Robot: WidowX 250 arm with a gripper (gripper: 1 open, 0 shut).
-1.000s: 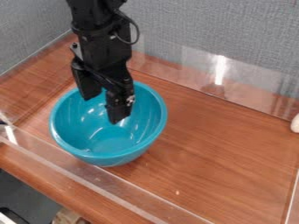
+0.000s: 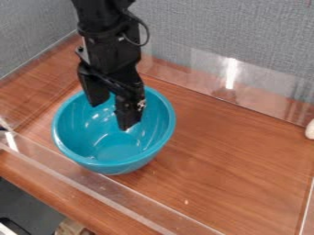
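Observation:
A turquoise plastic bowl (image 2: 123,151) sits on the wooden table at the left of centre. My dark gripper (image 2: 112,99) hangs from above into the back part of the bowl, its fingers spread apart and angled down over the interior. I see nothing held between them. The arm covers part of the bowl's back rim.
Bare wooden table (image 2: 227,161) fills the right side. Clear panels edge the table at front-left, back and right, with grey padded walls behind. A small pale object (image 2: 308,129) shows at the far right edge.
The gripper has shifted slightly to the right and changed its tilt a little over the bowl. The bowl looks nearly unmoved.

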